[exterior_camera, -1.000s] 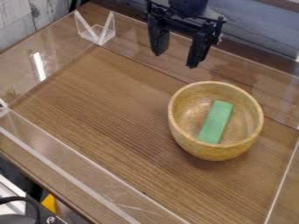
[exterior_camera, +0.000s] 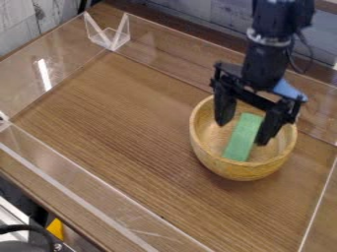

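A round, light wooden bowl sits on the wooden table at the right, with a green block inside it. My black gripper is over the bowl, its two fingers spread apart and open, one near the bowl's left side and the other near its right, above the green block. The green block shows between the fingers.
A clear plastic V-shaped piece stands at the back left. The left and front of the wooden table are clear. Dark items lie beyond the lower left edge.
My gripper has come down and forward from the back of the table to over the bowl. The bowl and green block look unmoved.
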